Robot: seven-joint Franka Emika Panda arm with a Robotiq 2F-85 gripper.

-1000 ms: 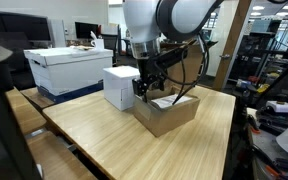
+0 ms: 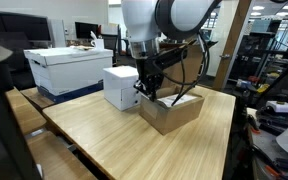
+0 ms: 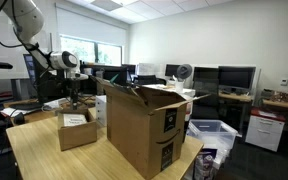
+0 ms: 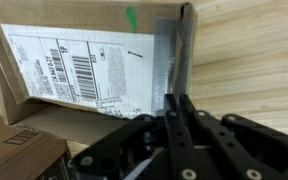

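An open cardboard box (image 2: 171, 117) stands on the wooden table, with a white printed label sheet (image 4: 84, 72) lying inside it. My gripper reaches down at one side wall of this box. Its dark fingertips overlap the wall's edge in the wrist view, close to each other. Whether they pinch the wall or only touch it is not clear. In exterior view 1 the gripper (image 2: 148, 90) is at the box's left rim, partly lost against the dark arm parts.
A large cardboard carton (image 3: 149, 135) with open flaps stands on the table. White boxes (image 2: 121, 87) sit behind the small box. Bare tabletop (image 2: 104, 130) lies to its left in exterior view 1.
The open box has shifted slightly to the right in exterior view 1, and my gripper has moved the same way at its left rim.
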